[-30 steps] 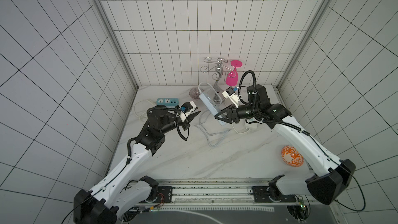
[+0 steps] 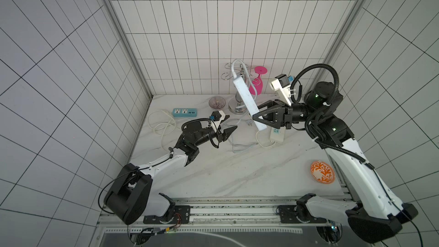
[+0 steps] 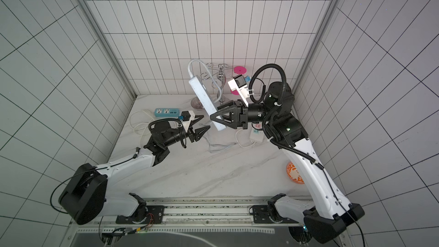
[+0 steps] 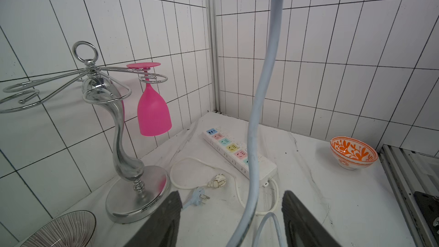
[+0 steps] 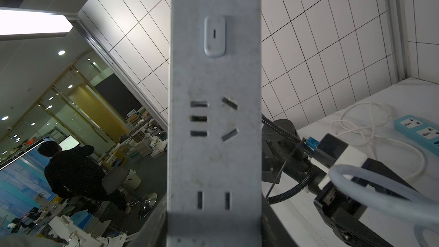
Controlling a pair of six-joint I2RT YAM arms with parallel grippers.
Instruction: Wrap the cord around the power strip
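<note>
A white power strip [image 2: 245, 93] hangs tilted above the table, its lower end clasped by my right gripper [image 2: 257, 113], which is shut on it. In the right wrist view the strip's socket face [image 5: 215, 155] fills the middle. Its pale cord [image 3: 196, 60] loops from the upper end and drops behind the strip toward the table. My left gripper [image 2: 232, 122] is open, lower and to the left. In the left wrist view the cord [image 4: 252, 146] runs between the open fingers, apparently without being clamped. A light-blue plug [image 4: 197, 196] lies on the table.
A blue power strip [image 2: 184, 112] lies back left. A metal rack [image 4: 119, 141] with a pink goblet [image 4: 154, 114] and a glass bowl [image 2: 216, 102] stand at the back. Another white strip [image 4: 240, 151] lies right. An orange-patterned bowl [image 2: 322, 172] sits front right; the front middle is clear.
My right gripper has lifted the strip higher, slightly right. The left gripper has moved right, toward the strip's lower side. The cord on the table has been drawn back.
</note>
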